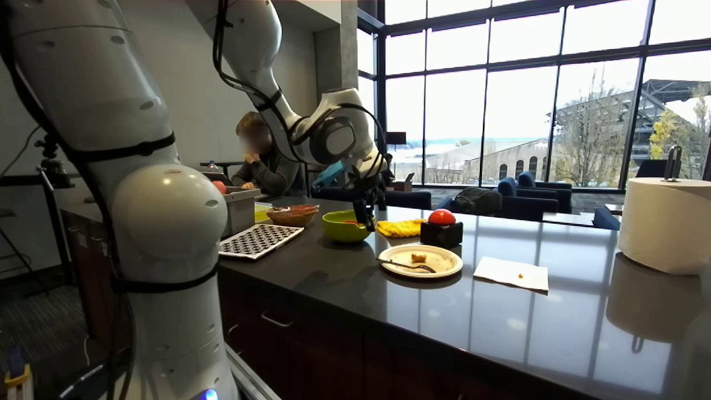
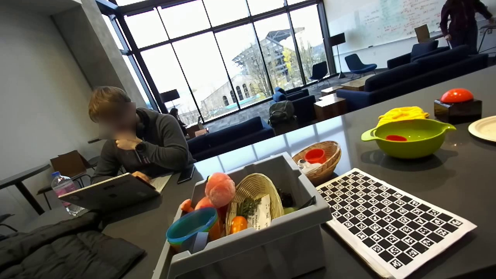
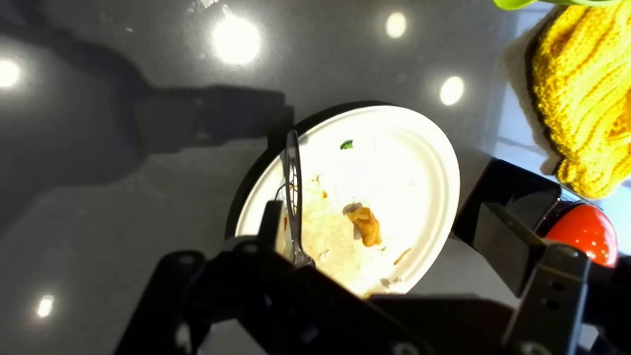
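Note:
My gripper is open, its fingers wide apart with nothing between them. In the wrist view, a white plate [image 3: 429,171] lies below it, holding a dark fork [image 3: 297,204], an orange-brown food scrap [image 3: 367,225] and crumbs. From exterior view 1, the gripper [image 1: 366,225] hangs near the right side of the green bowl [image 1: 340,232], and the plate [image 1: 447,261] rests on the counter to its right. Inside the bowl [image 2: 414,146] something red [image 2: 396,138] shows in exterior view 2, where the arm is out of sight.
A red-domed button [image 1: 441,232] and a yellow cloth [image 1: 400,229] lie behind the plate. Farther right are a napkin [image 1: 510,274] and a paper towel roll [image 1: 666,226]. A checkered board [image 2: 395,218], a wicker basket [image 2: 332,158] and a full grey bin [image 2: 279,241] stand left of the bowl.

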